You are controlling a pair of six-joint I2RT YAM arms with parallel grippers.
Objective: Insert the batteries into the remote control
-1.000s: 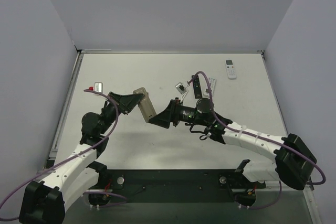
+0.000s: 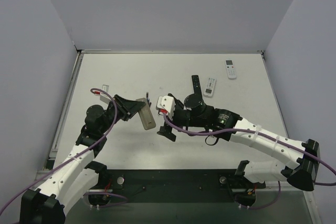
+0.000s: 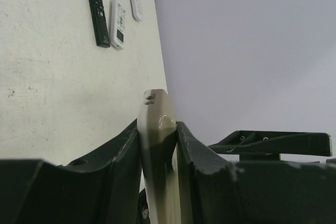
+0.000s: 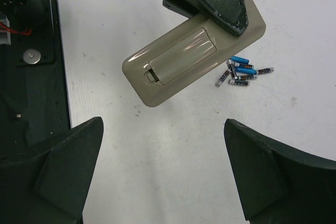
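My left gripper (image 2: 135, 104) is shut on a beige remote (image 2: 147, 118), raised over the middle-left of the table with its back and closed battery cover (image 4: 182, 56) facing the right wrist camera. Just right of it hangs my right gripper (image 2: 169, 124), part open; in its wrist view the two fingers stand apart below the remote with nothing between them. Behind the remote, a small pile of batteries (image 4: 242, 71), some blue, lies on the table.
A black remote (image 2: 196, 84) and two white remotes (image 2: 210, 87) (image 2: 230, 70) lie at the back right. The white table (image 2: 257, 98) is otherwise mostly clear, with walls on both sides and behind.
My right arm has shifted and its wrist has turned; the gripper moved a little away from the remote's end. The left gripper and remote have shifted slightly right.
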